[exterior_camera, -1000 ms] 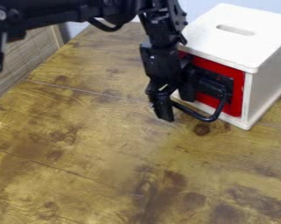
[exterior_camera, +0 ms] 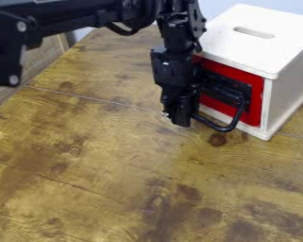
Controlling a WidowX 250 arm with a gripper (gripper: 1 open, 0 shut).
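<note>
A white box (exterior_camera: 270, 47) with a red front (exterior_camera: 252, 115) and a black handle or door part (exterior_camera: 237, 98) stands at the right of the camera view. The black gripper (exterior_camera: 179, 112) hangs low beside the box's front, at its left edge, close to or against the black part. Its fingers are dark against the dark part, so whether they are shut on anything is unclear.
The wooden table (exterior_camera: 103, 170) is bare on the left and in the foreground. A small dark knot lies on the wood below the gripper. A tiled or panelled edge (exterior_camera: 27, 71) shows at the far left.
The gripper has shifted very slightly over the last second, with the arm a little changed in pose. The box looks unchanged.
</note>
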